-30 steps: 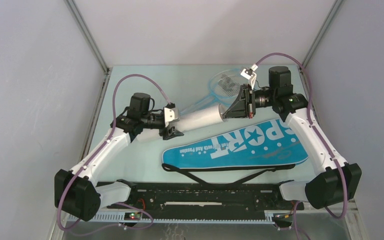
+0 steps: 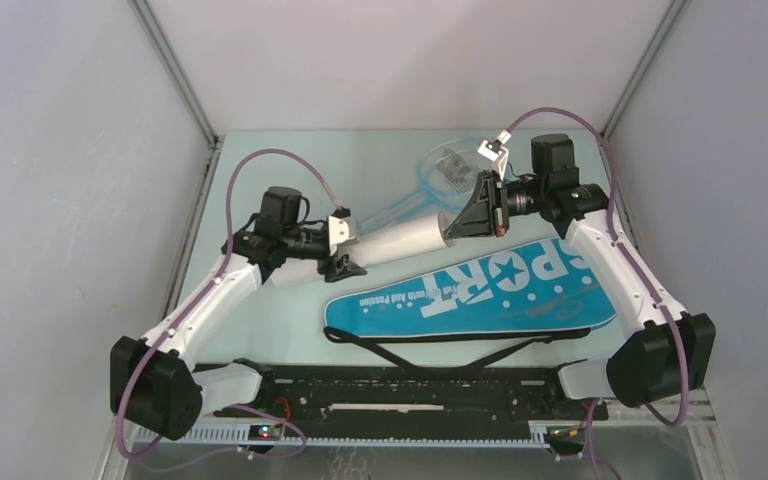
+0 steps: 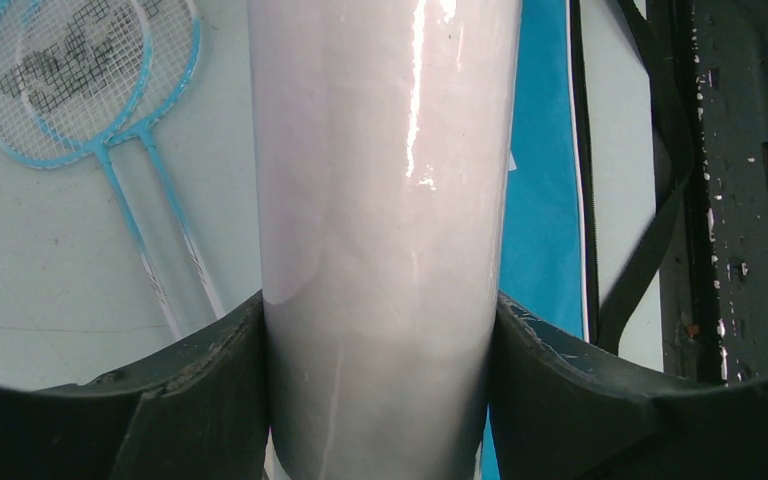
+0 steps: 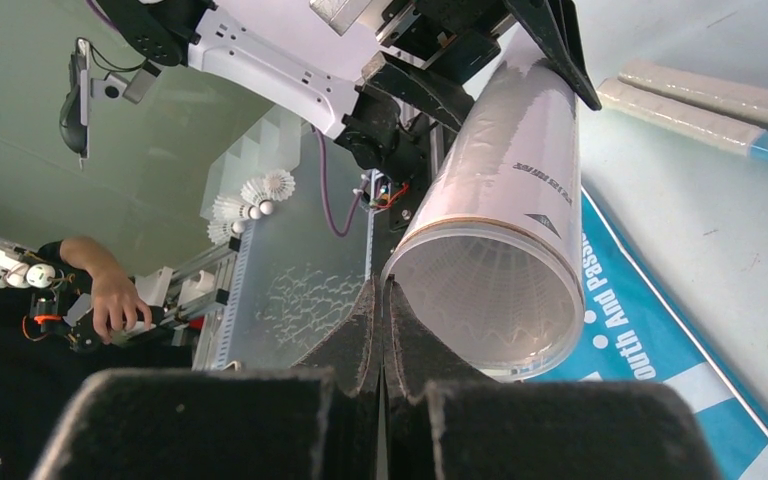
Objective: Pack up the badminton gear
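Note:
A white shuttlecock tube [image 2: 400, 240] hangs slanted above the table, my left gripper [image 2: 342, 262] shut around its body. In the right wrist view its near end faces me, a clear round cap or rim [image 4: 545, 350]. My right gripper is shut at that end, fingertips against the rim; whether anything thin is between them is unclear. Two blue rackets [image 2: 450, 165] lie behind the tube, partly under my right arm. The blue SPORT bag [image 2: 480, 295] lies flat in front, its black strap [image 2: 390, 352] along the front edge.
The pale table [image 2: 250, 340] is bare at the left and back left. Walls bound it at the sides and back. In the right wrist view, loose shuttlecocks [image 4: 260, 195] and a person's hand [image 4: 115, 300] show beyond the table.
My right arm has shifted very slightly down and left at the tube's end. Otherwise the scene looks the same.

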